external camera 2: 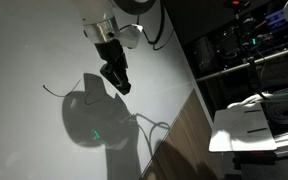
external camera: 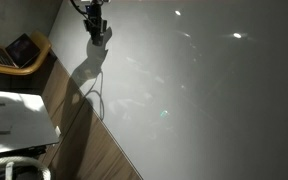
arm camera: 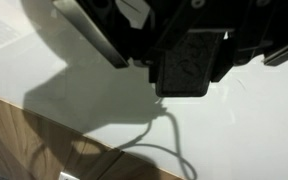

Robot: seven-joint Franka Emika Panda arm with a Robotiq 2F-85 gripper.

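My gripper [external camera 2: 116, 74] hangs over a pale, glossy surface [external camera 2: 44, 120], its fingers closed on a dark rectangular block [arm camera: 187, 66]. Up close in the wrist view, the block's face looks black and textured; what it is cannot be told. From the first exterior view the gripper [external camera: 96, 34] shows small near the top edge, left of the middle. A broad shadow of the arm falls on the surface beside it. Whether the block touches the surface is unclear.
Wood-look flooring [external camera: 84, 135] borders the pale surface. Beyond it stand a white-topped table [external camera: 19, 118] and a laptop [external camera: 24, 48] on a chair. Cables and equipment [external camera 2: 259, 85] fill the right of the second exterior view. Most of the pale surface is bare.
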